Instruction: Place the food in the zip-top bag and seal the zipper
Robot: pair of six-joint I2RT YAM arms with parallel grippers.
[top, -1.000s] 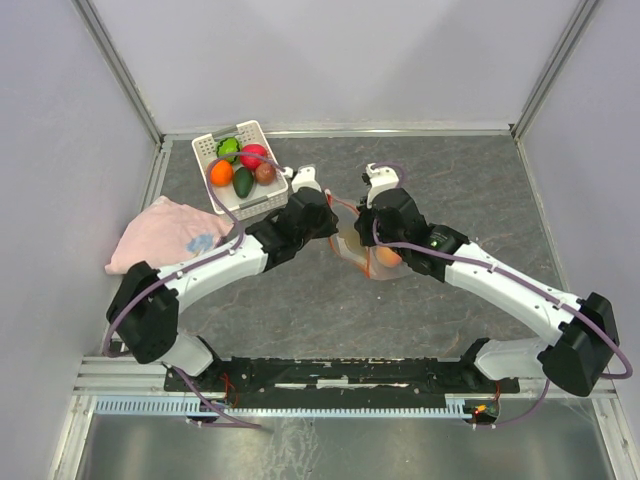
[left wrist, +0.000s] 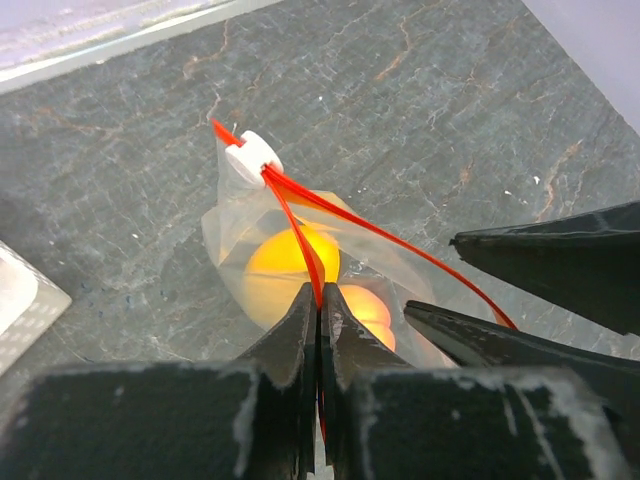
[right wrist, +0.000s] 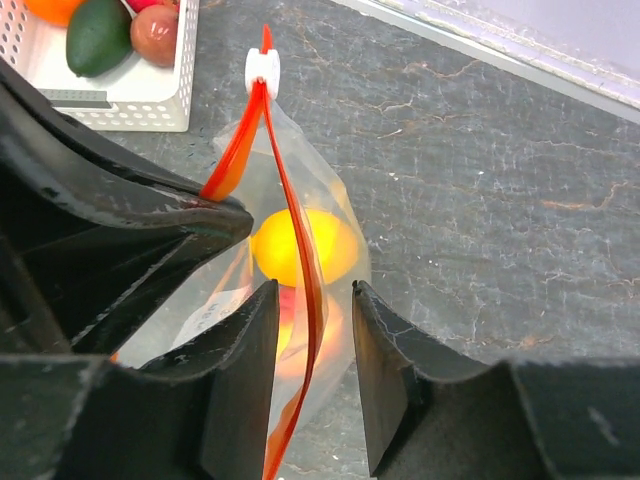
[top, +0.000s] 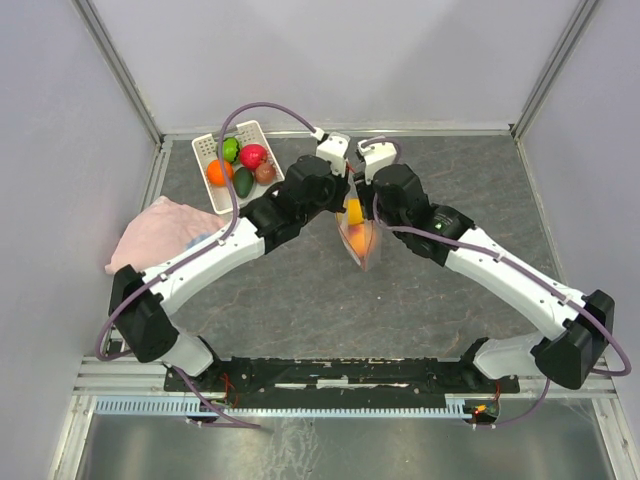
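A clear zip bag (top: 371, 258) with red-orange zipper edges hangs between my two arms, a yellow food piece (right wrist: 308, 245) and a peach-coloured one (left wrist: 367, 305) inside it. At one end of the zipper sits the white slider, also visible as a slider (right wrist: 262, 70) in the right wrist view. My left gripper is shut on the zipper edge near that end. My right gripper stands open, with a red zipper edge (right wrist: 305, 240) running through the gap between its fingers. From above, both grippers partly cover the bag's mouth.
A white basket (top: 203, 150) at the back left holds several play foods, including an orange (top: 219, 172) and an avocado (top: 243, 181). Pink cloth-like material (top: 150, 238) lies at the left. The table's right side and front are clear.
My left gripper has moved right and farther back, closer to the right one. The bag's mouth has drawn narrower, and the bag with its food has swung left. The right arm shifted only slightly.
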